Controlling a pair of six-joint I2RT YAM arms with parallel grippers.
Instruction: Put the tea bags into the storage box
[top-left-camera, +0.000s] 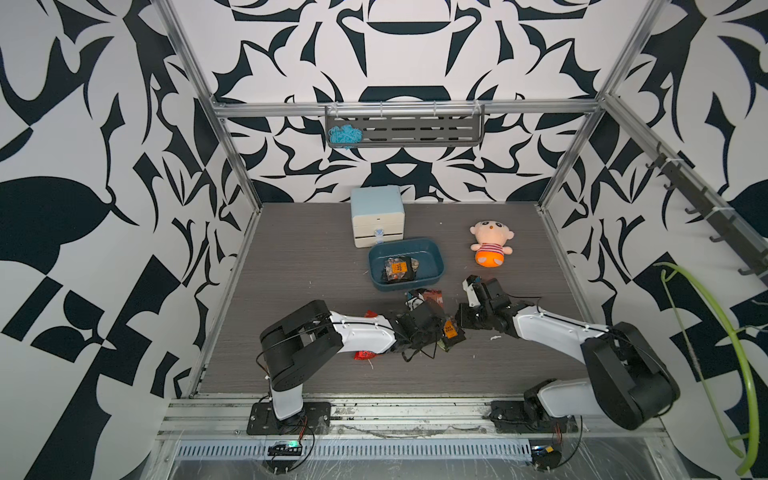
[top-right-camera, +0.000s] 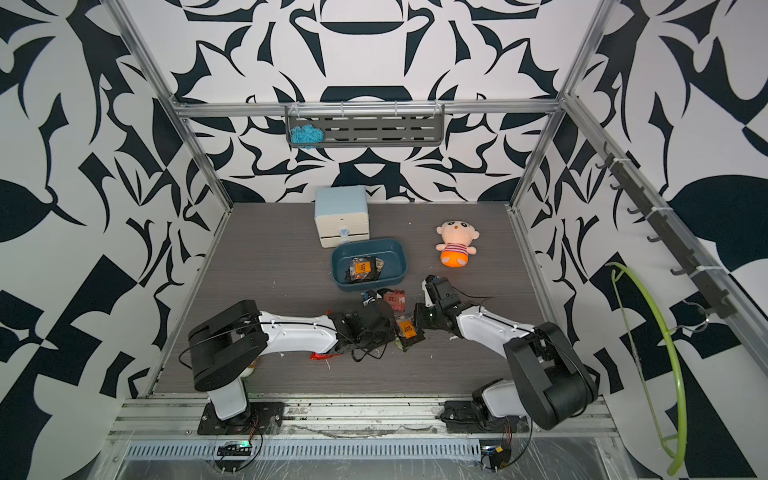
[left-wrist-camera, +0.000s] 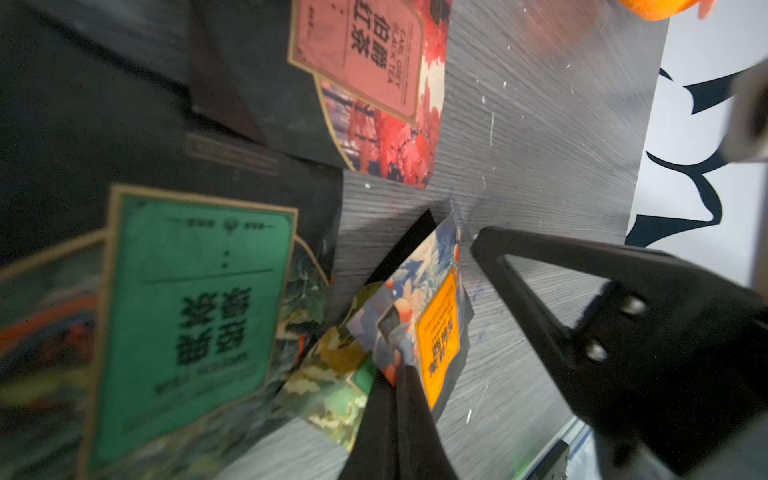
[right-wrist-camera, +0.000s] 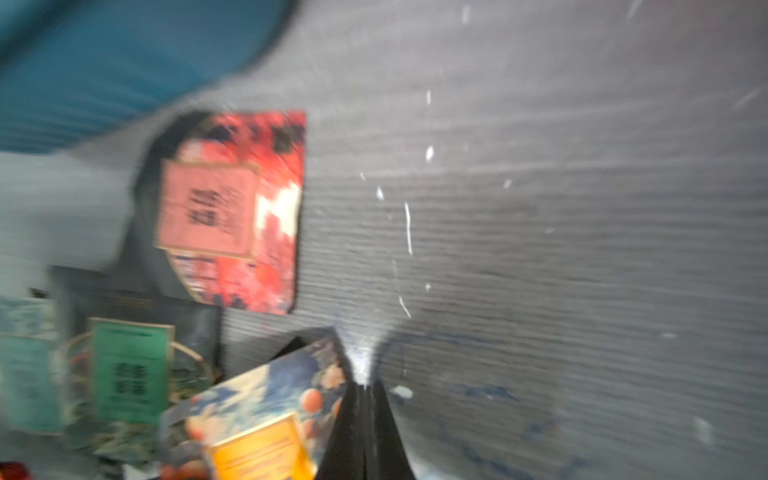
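A tea bag with an orange label (top-left-camera: 453, 331) lies on the table between my two grippers, overlapping a yellow-green packet (left-wrist-camera: 332, 380). My left gripper is shut, its tips over the orange-label bag with nothing seen gripped. At that bag's other edge, my right gripper is shut too; nothing shows between its fingers. A green-label bag (right-wrist-camera: 132, 372) and a red Earl Grey bag (right-wrist-camera: 216, 208) lie close by. The teal storage box (top-left-camera: 433, 247) holds at least one dark bag with an orange label (top-left-camera: 398, 269).
Behind the teal box stands a small white-and-blue drawer cabinet (top-left-camera: 377, 214). A plush doll (top-left-camera: 490, 244) sits at the back right. A red packet (top-left-camera: 364, 355) is partly hidden beneath the left arm. Table space at far left and front right is clear.
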